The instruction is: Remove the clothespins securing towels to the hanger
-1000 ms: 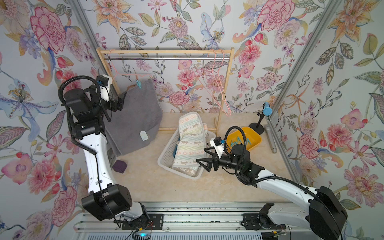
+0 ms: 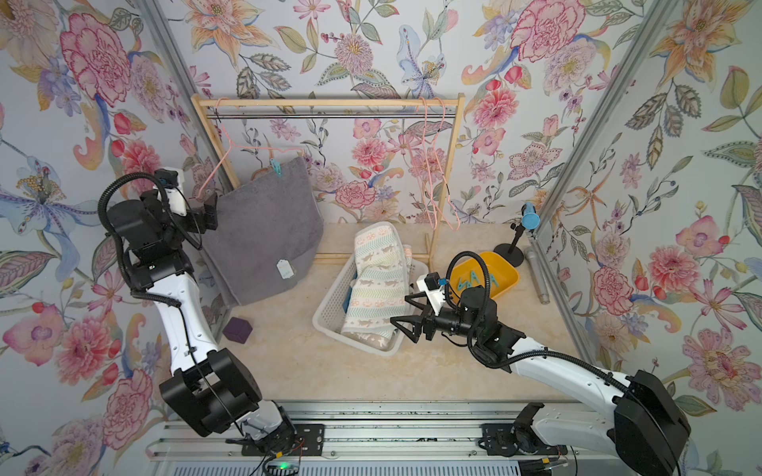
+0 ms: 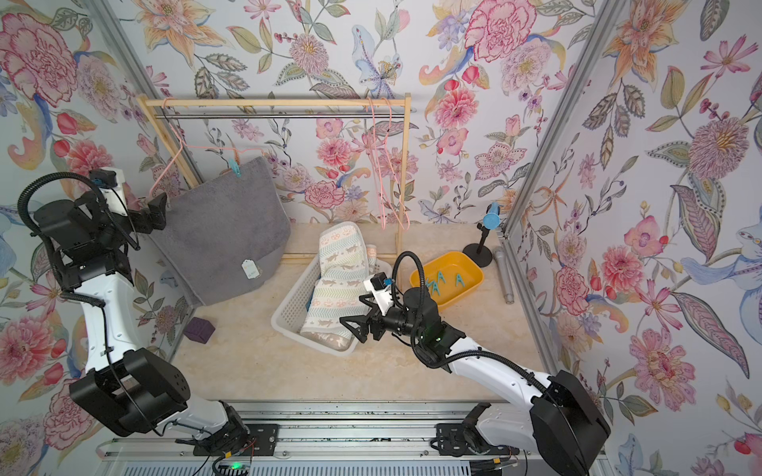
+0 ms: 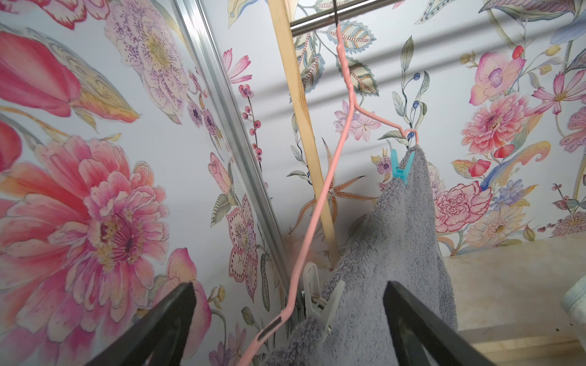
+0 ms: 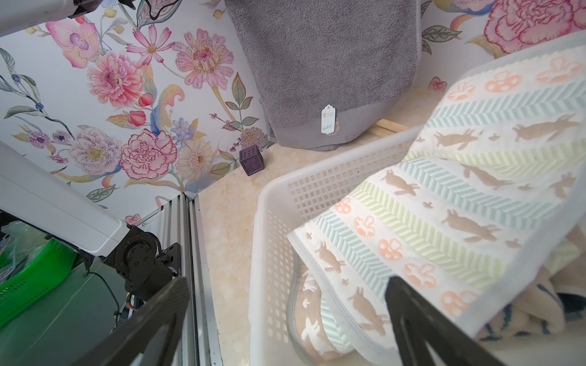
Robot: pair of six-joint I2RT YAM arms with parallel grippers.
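A grey towel hangs from a pink hanger at the rail's left. A blue clothespin grips its far upper corner, and a pale clothespin sits at the near corner by the hanger's lower arm. My left gripper is open beside this near end, the pale pin between and beyond its blurred fingertips in the left wrist view, apart from them. My right gripper stands open over the right side of the white basket, which holds a patterned cloth.
A yellow tray with several blue clothespins stands at the right beside a black stand. Spare pink hangers hang at the rail's right. A small purple cube lies at the left; the table's front is clear.
My left arm has moved slightly left. The spare hangers have swayed a little. The right arm is still.
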